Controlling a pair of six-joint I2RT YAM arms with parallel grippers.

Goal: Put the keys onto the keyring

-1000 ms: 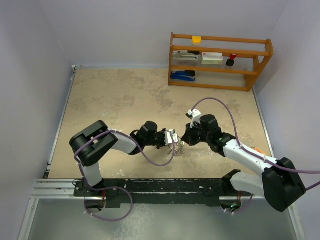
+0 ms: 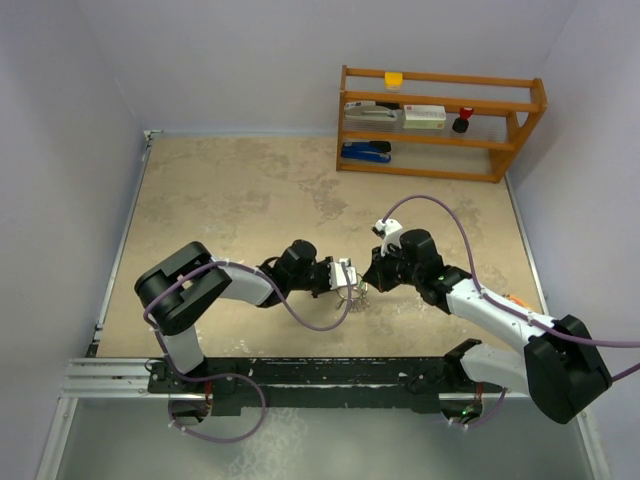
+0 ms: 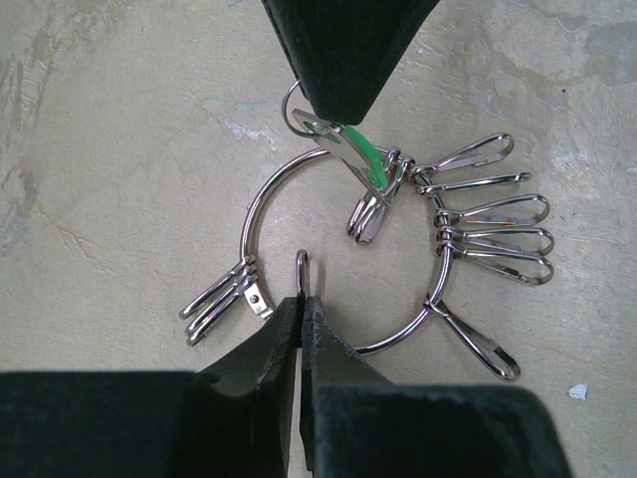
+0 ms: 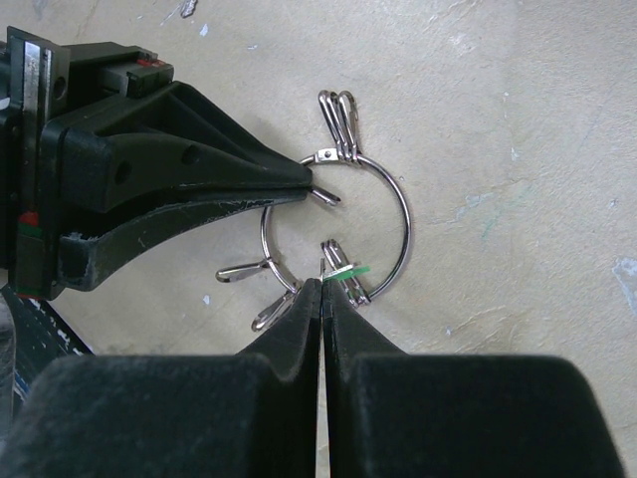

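Note:
On the tabletop, the round metal keyring (image 3: 261, 204) lies between my two grippers, with several silver clips (image 3: 501, 212) around it. My left gripper is shut at the near side of the ring, and one slim clip (image 3: 303, 271) sticks out from between its tips. That same clip (image 4: 325, 196) shows beyond the left fingers in the right wrist view. Across the ring, my right gripper is shut on a thin key, edge-on there; in the left wrist view the key (image 3: 343, 151) has a small wire ring and a green part (image 3: 368, 159). It hangs over clips at the ring's edge; contact cannot be told.
A wooden rack (image 2: 430, 140) stands at the back right, with a white box (image 2: 424, 117) and a blue stapler (image 2: 366, 152). The tabletop (image 2: 235, 185) to the left and behind the arms is clear. Both gripper tips are close together.
The left arm has shifted very slightly left over the last second. The right arm shows no visible movement, and the keyring stays in about the same place.

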